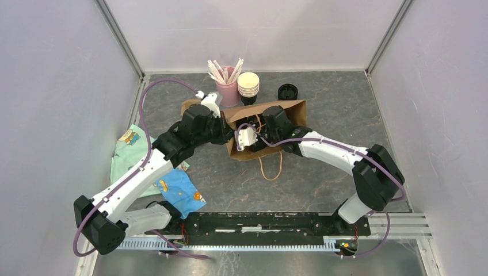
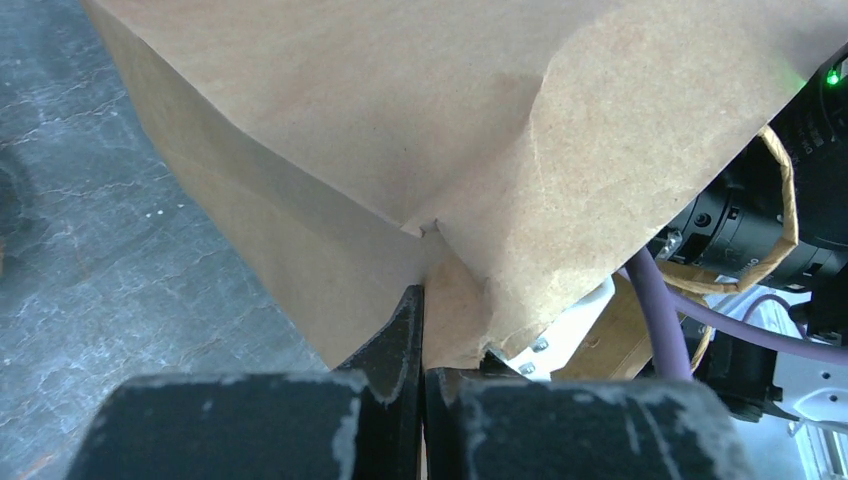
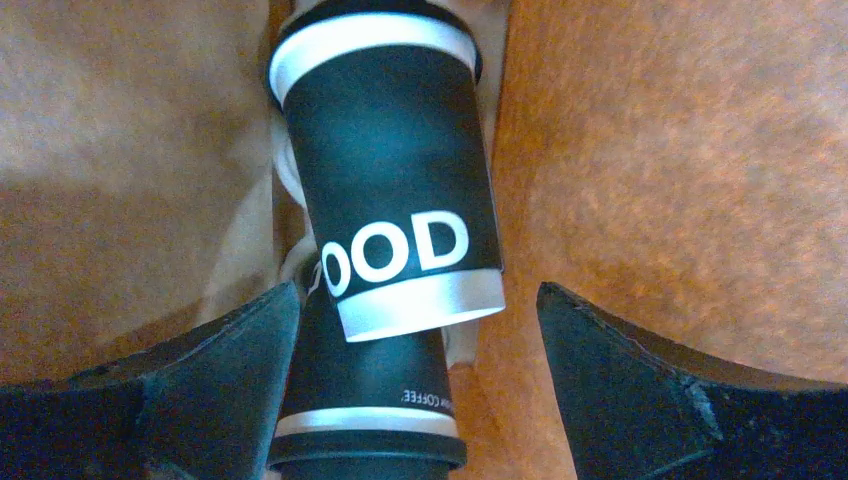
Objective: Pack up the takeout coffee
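A brown paper bag (image 1: pixel 288 109) stands open at the table's centre. My left gripper is shut on the bag's rim, its crumpled paper edge at the fingertips. My right arm reaches into the bag. In the right wrist view my right gripper is open inside it, fingers either side of a black lidded cup (image 3: pixel 390 150) lettered "OOD"; a second black cup (image 3: pixel 365 380) lies partly under it.
Behind the bag stand a pink straw holder (image 1: pixel 227 91), stacked cups (image 1: pixel 248 83) and a black lid (image 1: pixel 288 92). Cloths (image 1: pixel 178 192) lie at the left. The table's right side (image 1: pixel 339 109) is clear.
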